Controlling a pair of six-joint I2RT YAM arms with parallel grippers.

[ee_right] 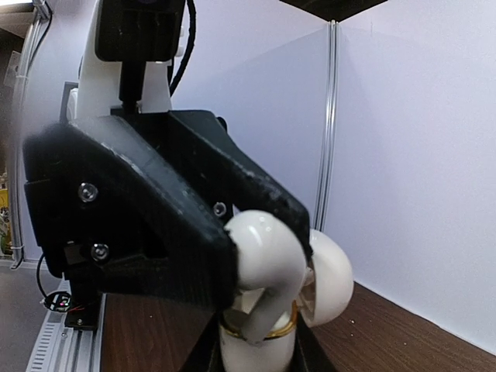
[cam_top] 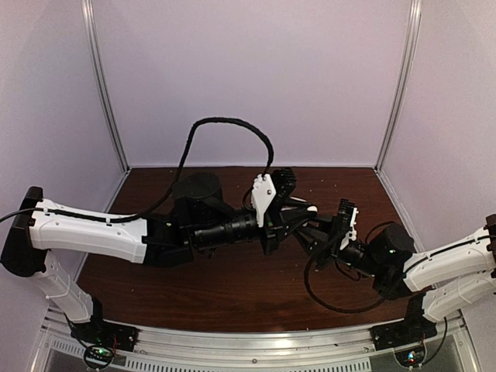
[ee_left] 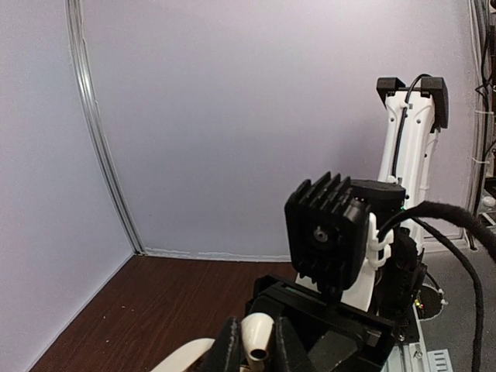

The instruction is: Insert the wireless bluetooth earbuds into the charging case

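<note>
My two grippers meet above the middle-right of the table. My left gripper (cam_top: pixel 298 209) is shut on a white earbud, seen in the left wrist view as a small white piece (ee_left: pixel 256 333) between its fingertips. My right gripper (cam_top: pixel 304 229) is shut on the white charging case (ee_right: pixel 256 349), whose body with a gold rim sits low in the right wrist view, its white lid (ee_right: pixel 329 279) standing open behind the earbud. The earbud is at the case's mouth, stem downward; how far it sits inside is unclear.
The brown wooden table (cam_top: pixel 194 294) is otherwise bare where visible. Pale walls (cam_top: pixel 248 85) enclose it at the back and sides. Black cables loop above the left arm and below the right wrist.
</note>
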